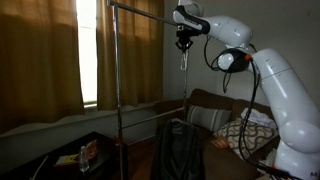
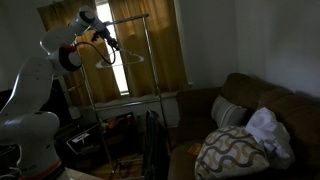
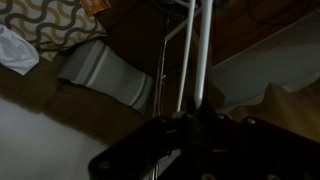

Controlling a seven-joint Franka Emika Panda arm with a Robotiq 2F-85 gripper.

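A white clothes hanger hangs from my gripper, which is shut on it high beside the metal garment rack. In exterior view 1, the gripper is near the rack's top bar, and the hanger below it looks narrow, nearly edge-on. Up close in the wrist view, the white hanger runs away from the dark gripper. Dim light hides the fingertips' exact contact. Whether the hanger touches the rack I cannot tell.
A black draped item, perhaps a garment or bag, stands low by the rack. Behind are tan curtains. A brown sofa with patterned cushions occupies the right. A dark table with small items is at left.
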